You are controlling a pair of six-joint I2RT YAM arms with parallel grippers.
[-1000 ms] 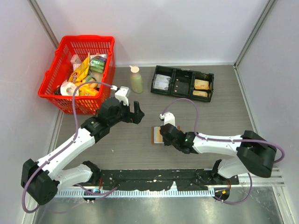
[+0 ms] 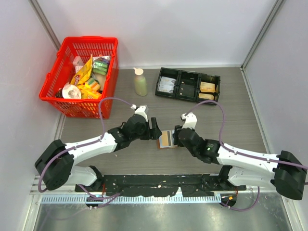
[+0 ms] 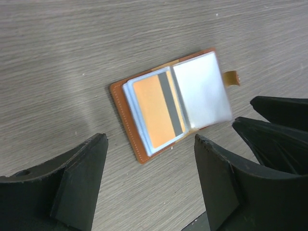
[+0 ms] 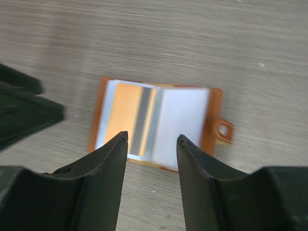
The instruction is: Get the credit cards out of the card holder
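Note:
The card holder (image 3: 126, 120) lies flat on the table, a brown leather case with an orange-and-grey striped card (image 4: 120, 115) at one side and a white section (image 3: 202, 86) at the other. My left gripper (image 2: 154, 129) is just left of and above it; in the left wrist view its fingers (image 3: 62, 183) frame the near side, apart, holding nothing. My right gripper hovers over the holder's near right part, open with nothing between its fingertips. Part of the holder is hidden under the right arm in the top view.
A red basket of snacks (image 2: 109, 72) stands at the back left, a bottle (image 2: 140, 84) at the back, and a black compartment box (image 2: 187, 86) at the back right. The two grippers are close together over the holder.
My left gripper has moved down and right toward the card holder. The right gripper has shifted right, uncovering more of the holder, and its wrist has turned.

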